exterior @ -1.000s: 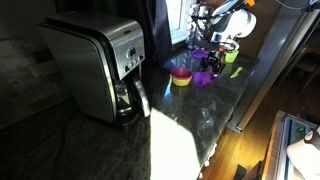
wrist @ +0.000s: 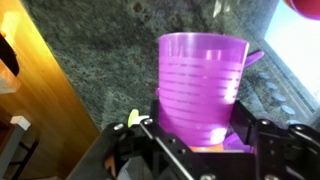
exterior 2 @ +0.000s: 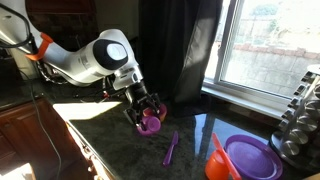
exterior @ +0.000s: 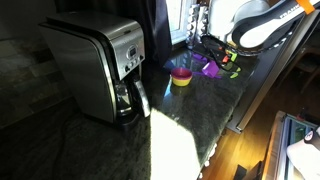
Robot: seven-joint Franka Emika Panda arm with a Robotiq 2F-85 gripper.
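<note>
A purple cup is held in my gripper, which is shut on it in the wrist view. In exterior view 2 the gripper points down over the counter, with the cup at its fingertips. The same cup shows in exterior view 1, partly covered by the dark fingers. Whether its base clears the counter is hard to tell. Close by stands a bowl, yellow outside and reddish inside; in exterior view 2 a red part shows just behind the gripper.
A coffee maker takes up the counter's near end in exterior view 1. Window-side lie a purple utensil, an orange-red cup, a purple plate and a spice rack. Dark counter lies bare before the bowl.
Compared with a second ago, the arm has moved higher in exterior view 1.
</note>
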